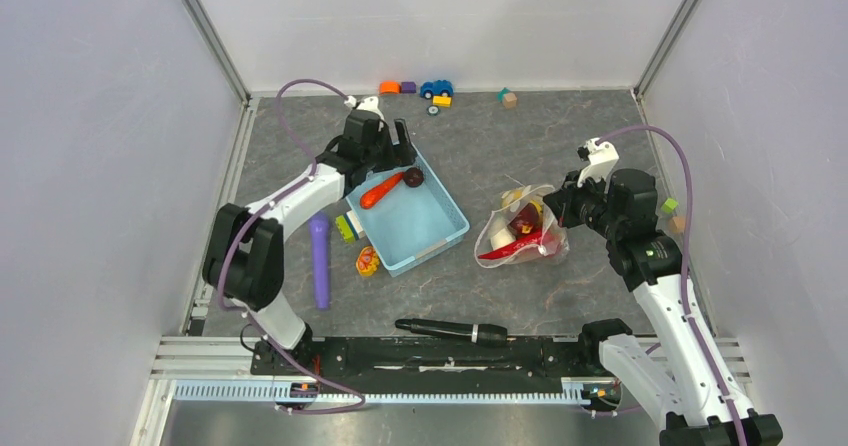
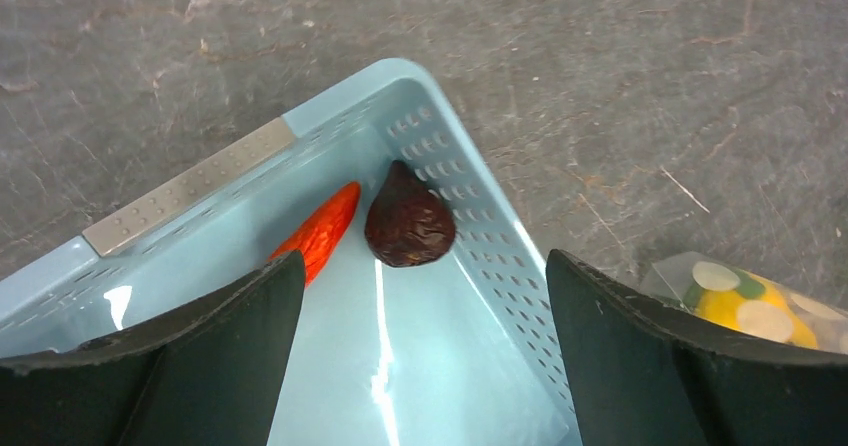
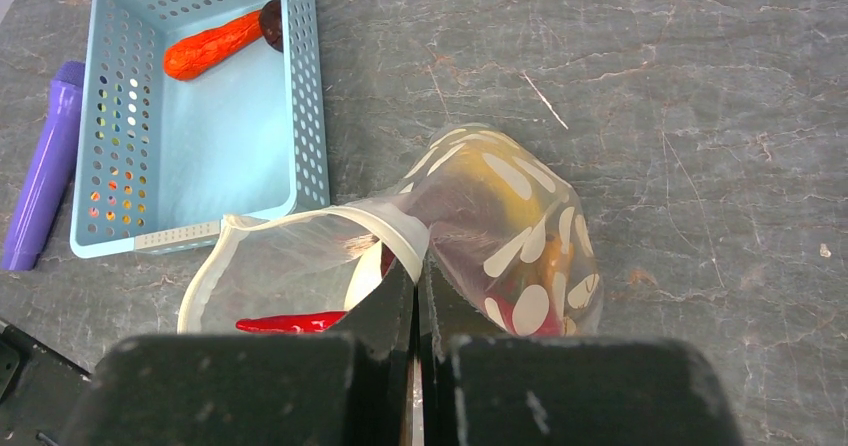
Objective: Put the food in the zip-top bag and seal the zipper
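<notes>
A blue plastic basket point(image 1: 415, 226) holds an orange carrot point(image 1: 380, 190) and a dark round food point(image 2: 410, 221) near its back. Over that end hangs my left gripper, open and empty. The zip top bag point(image 1: 505, 256) lies right of the basket, mouth spread, with a red pepper point(image 3: 290, 322), a white piece and other red and yellow food inside. My right gripper is shut on the rim of the bag.
A purple microphone-like bar point(image 1: 320, 261) and small toys point(image 1: 367, 262) lie left of and below the basket. More toys point(image 1: 436, 89) line the back wall. A black rod point(image 1: 440, 328) lies at the front. The floor behind the bag is clear.
</notes>
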